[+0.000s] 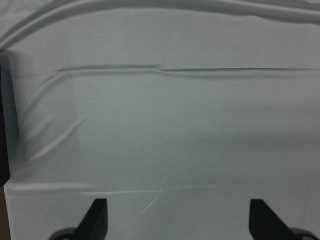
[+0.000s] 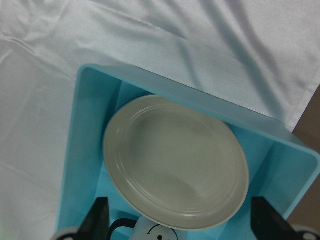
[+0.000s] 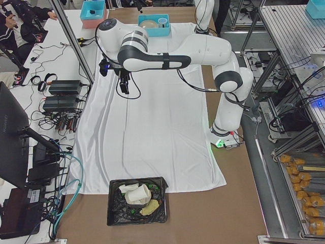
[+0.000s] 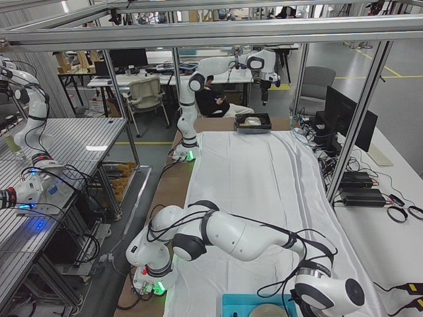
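A blue bin [image 2: 90, 120] holds a cream plate [image 2: 175, 160] and a white cup [image 2: 157, 232] with a drawn face, seen in the right wrist view. My right gripper is open above the bin, nothing between its fingers. My left gripper is open over the white cloth [image 1: 165, 125], high above it and empty. In the camera left view a black lined bin [image 3: 114, 216] at the near end of the table holds white cups or containers and a yellow item.
A monitor [image 3: 12, 137], cables and power boxes stand on the side desk along the cloth. A metal frame post [image 3: 71, 40] rises beside it. The middle of the cloth is clear; brown board shows round its edges.
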